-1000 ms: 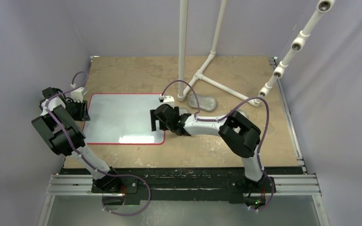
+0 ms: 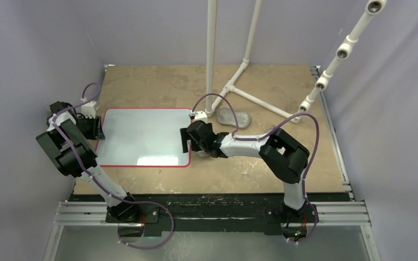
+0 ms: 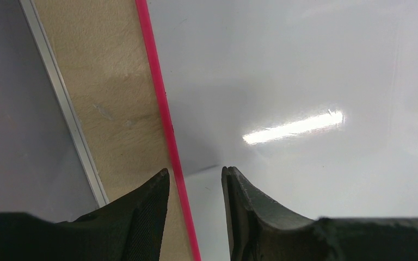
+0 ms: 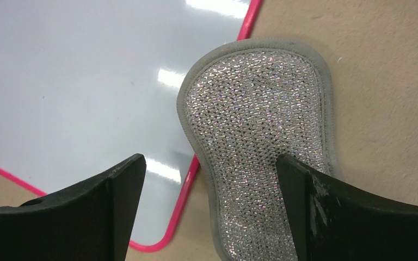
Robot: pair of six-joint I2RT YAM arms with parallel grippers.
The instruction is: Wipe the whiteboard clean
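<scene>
The red-rimmed whiteboard (image 2: 144,133) lies flat on the left half of the table. At its left edge my left gripper stands open, one finger on each side of the red rim, nothing between them. A faint dark streak (image 3: 202,169) shows on the board between those fingers; I cannot tell whether it is ink or a reflection. My right gripper is open over the board's right edge. Below it a grey, silvery-mesh sponge (image 4: 261,103) overlaps the rim, partly covered by the right finger and not gripped.
Another grey sponge (image 2: 234,118) lies behind the right arm, beside the white pipe stand (image 2: 261,101). The tabletop (image 2: 152,81) behind the board is bare. A side wall (image 2: 22,81) stands close to the left arm.
My right gripper moved a little to the right over the board's edge. The left arm and the whiteboard have stayed put.
</scene>
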